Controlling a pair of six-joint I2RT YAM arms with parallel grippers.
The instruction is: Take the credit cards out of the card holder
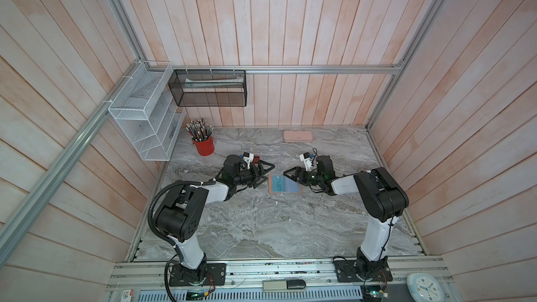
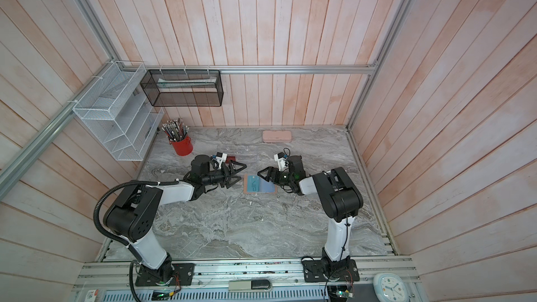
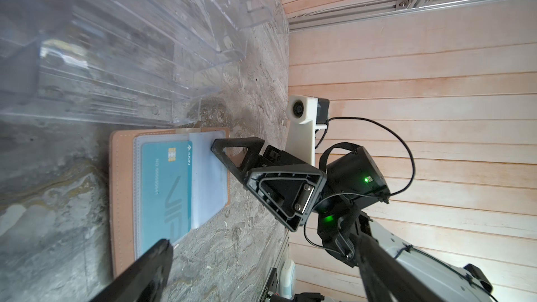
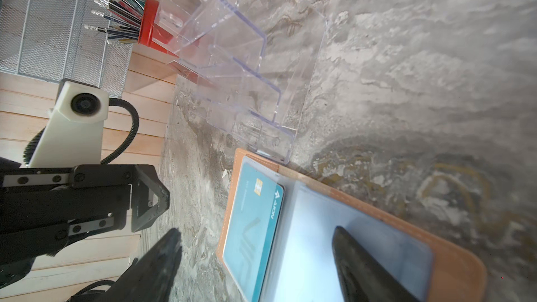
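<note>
An open tan card holder point(image 3: 118, 201) lies flat on the marbled table, its clear sleeves facing up. One blue credit card point(image 3: 162, 195) marked VIP is in its left sleeve; the right sleeve point(image 4: 318, 229) looks pale blue, and no separate card can be made out there. My left gripper point(image 1: 269, 173) is open just off the holder's left edge, with nothing between its fingers. Over the right half of the holder hovers my right gripper, also open and empty; whether its tips touch the sleeve I cannot tell.
Right behind the holder stands a clear stepped acrylic rack point(image 4: 274, 100), close to both grippers. Farther back are a red pencil pot point(image 1: 204, 146) and a pink case point(image 1: 297, 136). The table in front of the holder is free.
</note>
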